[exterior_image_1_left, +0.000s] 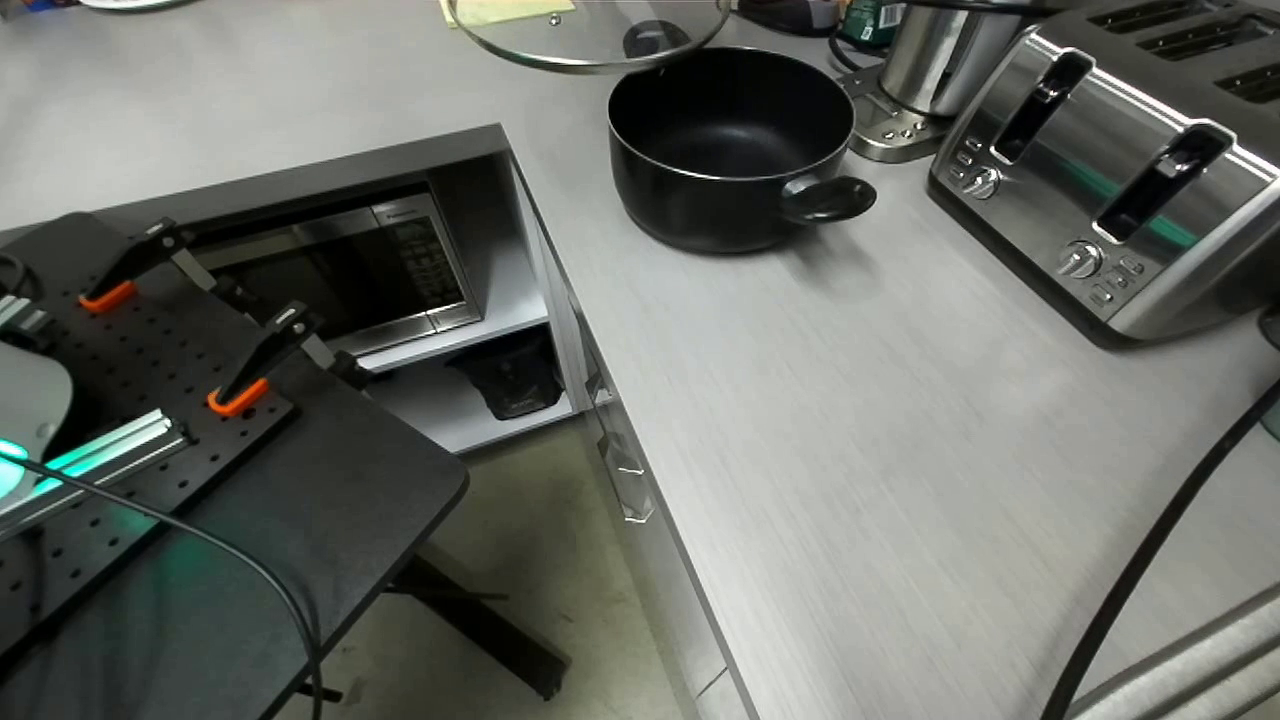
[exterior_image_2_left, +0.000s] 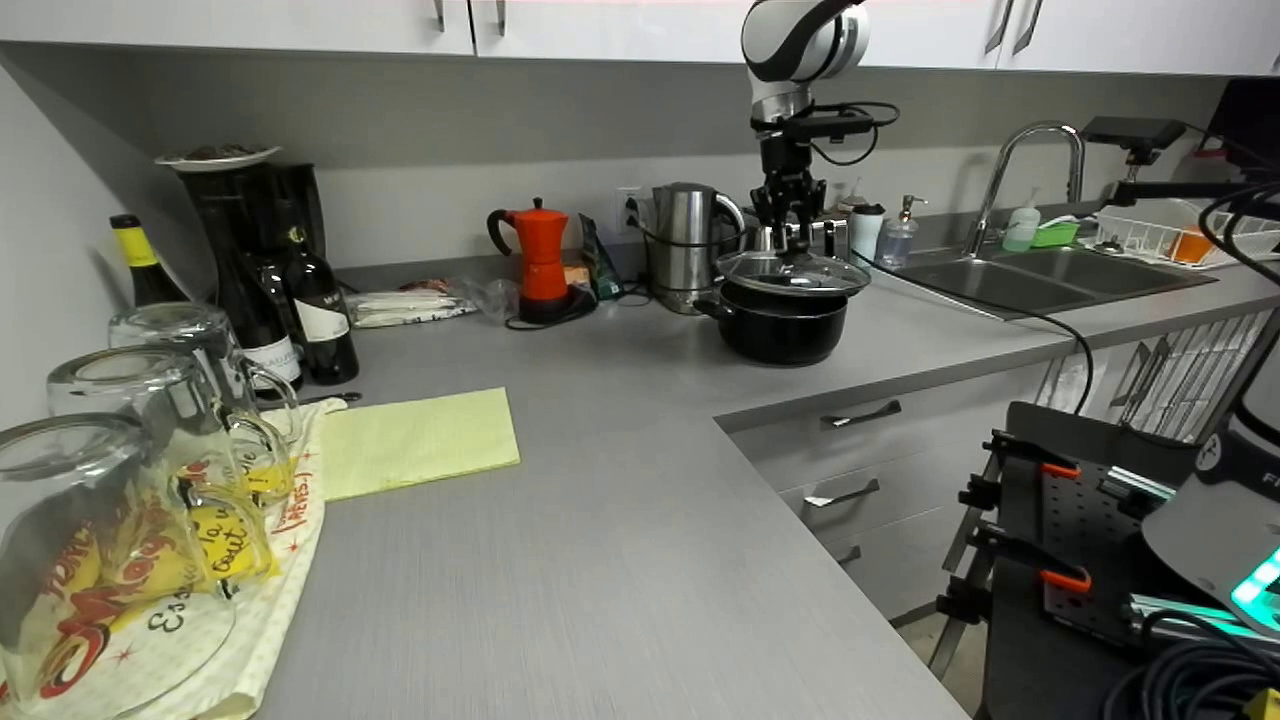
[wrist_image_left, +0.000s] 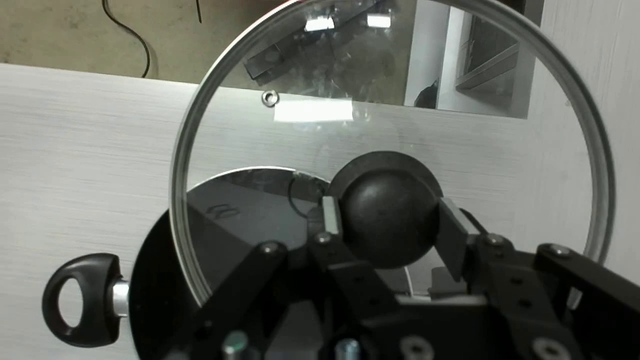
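Observation:
My gripper is shut on the round black knob (wrist_image_left: 390, 210) of a glass lid (wrist_image_left: 480, 156) with a metal rim. In the wrist view the lid is offset from the black pot (wrist_image_left: 159, 282) and overlaps only part of its opening. Exterior view 1 has the lid (exterior_image_1_left: 576, 62) raised at the top edge, with the open, empty pot (exterior_image_1_left: 720, 198) on the counter below and nearer. In exterior view 2 the lid (exterior_image_2_left: 794, 276) appears in line with the pot (exterior_image_2_left: 782, 334), under my gripper (exterior_image_2_left: 789, 246).
A steel toaster (exterior_image_1_left: 1116, 168) and a kettle (exterior_image_1_left: 942, 60) stand close to the pot. The counter (exterior_image_1_left: 900, 456) in front of the pot is clear. Glass mugs (exterior_image_2_left: 132, 528) and a yellow cloth (exterior_image_2_left: 420, 442) lie at the left in exterior view 2.

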